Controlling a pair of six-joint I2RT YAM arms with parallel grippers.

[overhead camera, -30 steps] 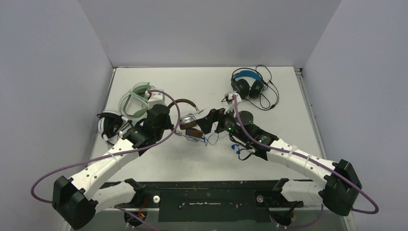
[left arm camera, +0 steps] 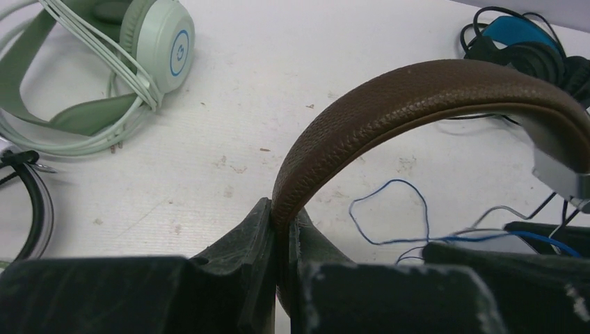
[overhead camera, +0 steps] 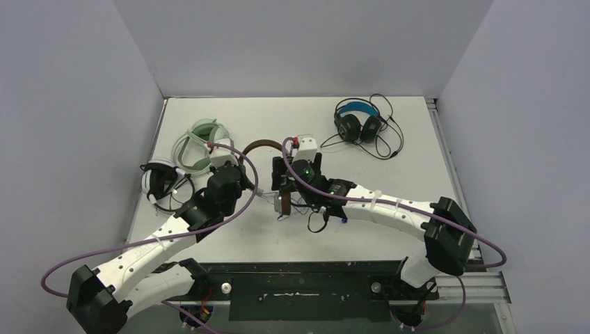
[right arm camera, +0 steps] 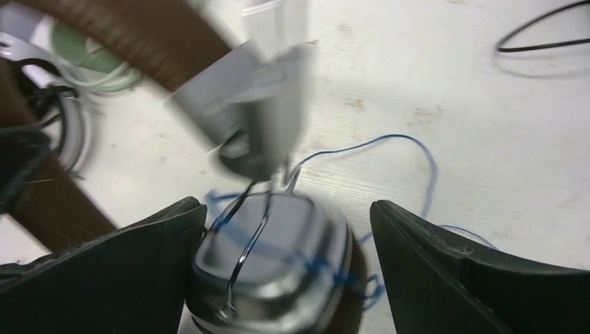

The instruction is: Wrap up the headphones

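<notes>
The brown headphones' headband (left arm camera: 431,97) arches up from my left gripper, which is shut on it. A silver-and-brown earcup (right arm camera: 271,264) lies between the spread fingers of my open right gripper; whether it touches them is unclear. Thin black and blue cable (left arm camera: 389,182) runs over that earcup and loosely across the white table (left arm camera: 209,104). In the top view, both grippers are close together near the middle, and the right arm hides much of the headphones.
Mint headphones (overhead camera: 198,146) and white-and-black headphones (overhead camera: 158,179) lie at the left. Black-and-blue headphones (overhead camera: 358,125) with looped cable lie at the back right. The front and right of the table are mostly clear. Grey walls enclose three sides.
My right gripper has moved left over the headphones. The left arm has shifted slightly down and left in the top view, still at the headband.
</notes>
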